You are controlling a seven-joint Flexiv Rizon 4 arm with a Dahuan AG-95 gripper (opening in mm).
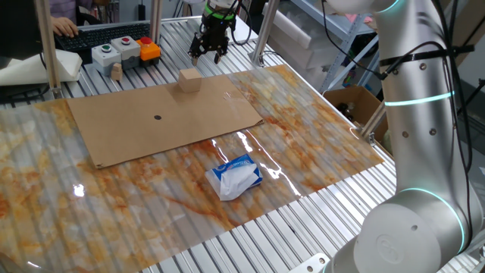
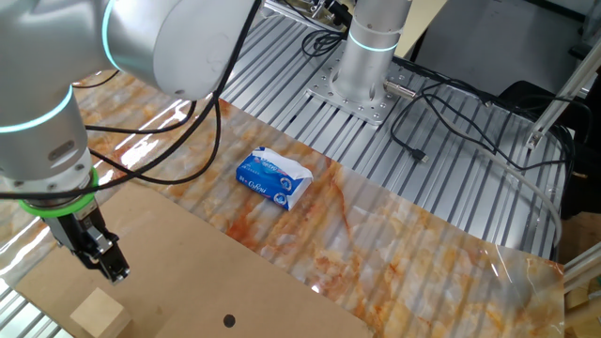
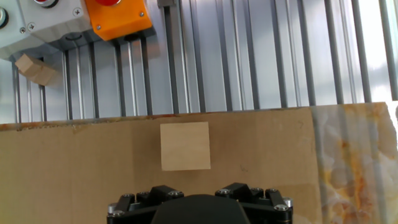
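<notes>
A plain wooden block (image 1: 190,80) sits near the back edge of the brown cardboard sheet (image 1: 129,129). From above, in the wrist view, the block (image 3: 185,146) shows a pale square top, just beyond my gripper. The two black fingers stand well apart, so the gripper is open with nothing between them. Exterior view 1 has the gripper (image 1: 206,59) hanging just above the block and apart from it. In exterior view 2 the gripper (image 2: 115,272) is seen from the side, close above the block (image 2: 100,313).
A blue and white tissue pack (image 1: 236,177) lies on the marbled sheet (image 1: 303,144). Button boxes (image 1: 127,53) and a small wooden piece (image 1: 117,72) stand behind the cardboard. Most of the cardboard is bare, apart from a black dot (image 1: 158,117).
</notes>
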